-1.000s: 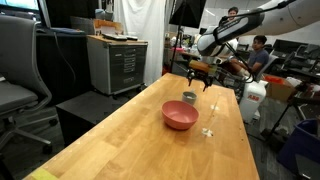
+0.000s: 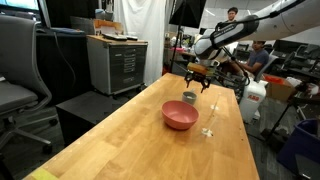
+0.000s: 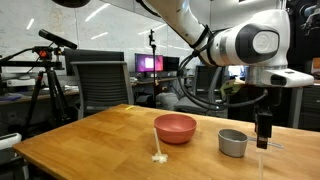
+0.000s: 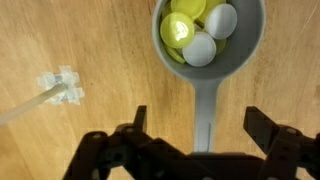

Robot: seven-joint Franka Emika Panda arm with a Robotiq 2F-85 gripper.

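Observation:
A grey pot (image 4: 210, 70) holds several yellow-green and white round pieces (image 4: 178, 30). Its light grey handle (image 4: 204, 115) points toward the bottom of the wrist view. My gripper is open, one finger on each side of that handle, with gaps between them. In the second exterior view the pot (image 3: 233, 143) stands upright on the table, and the gripper (image 3: 264, 128) points down over its handle side. From the first exterior view, the pot (image 2: 190, 98) sits below the gripper (image 2: 197, 82); finger height above the handle is hard to judge.
A red bowl (image 2: 180, 115) stands on the wooden table (image 2: 140, 140), close to the pot. A thin pale stick with clear tape (image 4: 62, 85) at its base stands to the left in the wrist view. The near part of the table is bare.
The arm's links have shifted slightly, while the gripper remains over the pot. Pot and bowl are where they were.

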